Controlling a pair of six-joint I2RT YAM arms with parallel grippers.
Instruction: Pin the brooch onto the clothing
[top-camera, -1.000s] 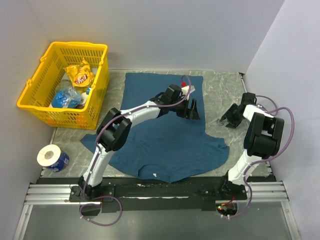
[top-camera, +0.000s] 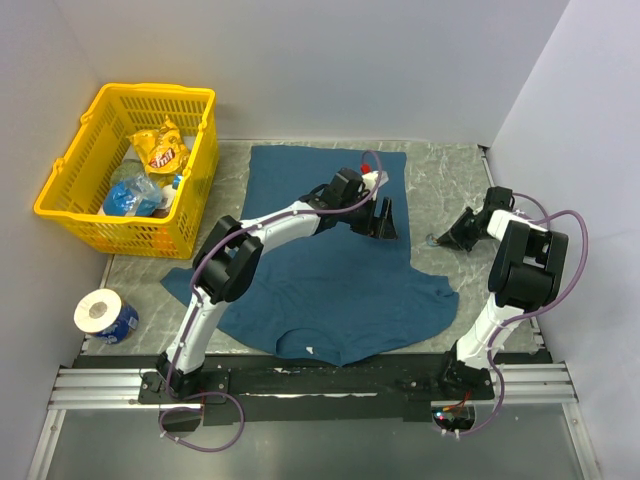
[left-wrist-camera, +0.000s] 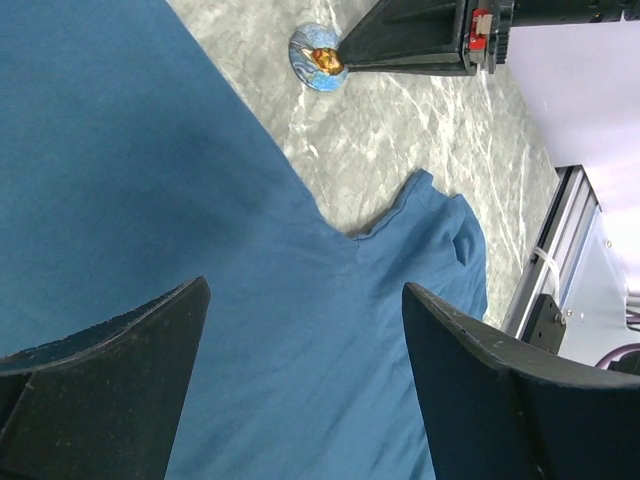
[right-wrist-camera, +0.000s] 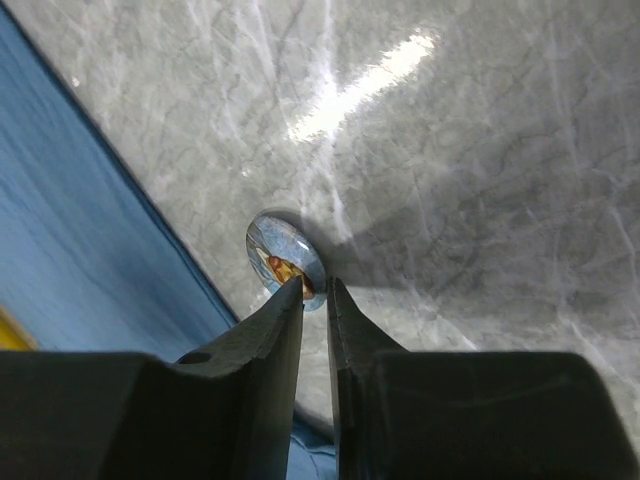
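The round brooch, blue with a golden figure, is on the grey marbled table just right of the blue clothing. In the right wrist view, my right gripper has its fingers close together. The lower right rim of the brooch shows between their tips, one finger overlapping its face. Whether they grip it cannot be told. My left gripper is above the clothing's right part, open and empty; its fingers stand wide apart over bare cloth. The pin on the brooch's back is hidden.
A yellow basket holding packets stands at the back left. Below it is a blue-and-white roll. The clothing's sleeve lies folded close to the right gripper. Bare table is free behind the brooch.
The right gripper's fingers have come closer together and turned slightly. The brooch has shifted a little to the left. The left arm and the clothing look unchanged.
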